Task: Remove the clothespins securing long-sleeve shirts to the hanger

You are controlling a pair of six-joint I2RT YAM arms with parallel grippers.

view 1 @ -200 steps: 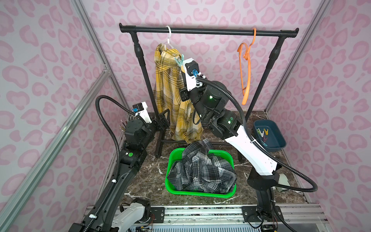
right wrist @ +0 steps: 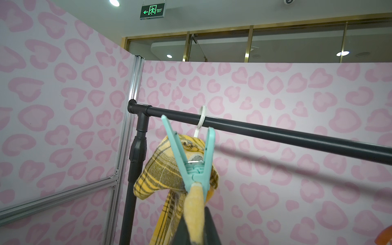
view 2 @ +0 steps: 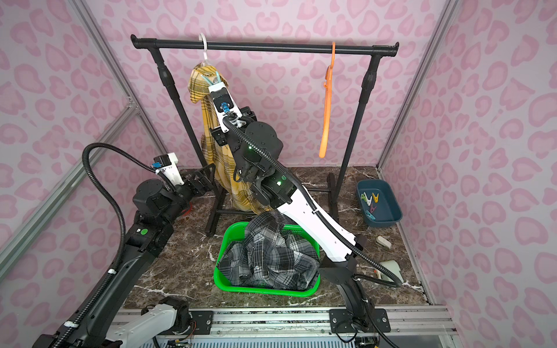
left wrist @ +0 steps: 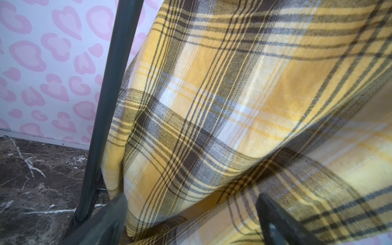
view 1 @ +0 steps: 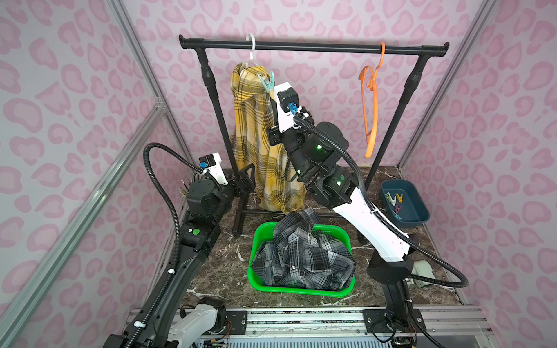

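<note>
A yellow plaid shirt (view 1: 255,145) hangs from a white hanger (right wrist: 203,116) at the left of the rail. In the right wrist view, a light-teal clothespin (right wrist: 198,174) stands with its handles up and spread, and its lower end meets a fold of yellow cloth (right wrist: 195,210). That fold runs down between the fingers of my right gripper, which is shut on it. My left gripper is open low in front of the shirt, with cloth beyond its fingers. The right fingertips are hidden in the top views.
A green basket (view 1: 255,278) holds a grey plaid shirt (view 1: 301,255). An empty orange hanger (view 1: 372,110) hangs at right. Several clothespins lie in a dark blue bin (view 1: 414,208). A rack post (left wrist: 110,89) stands close beside my left gripper.
My right gripper has risen slightly, and the clothespin has moved up with it. The hanger hook and shirt top have shifted slightly left. The left arm has stayed still.
</note>
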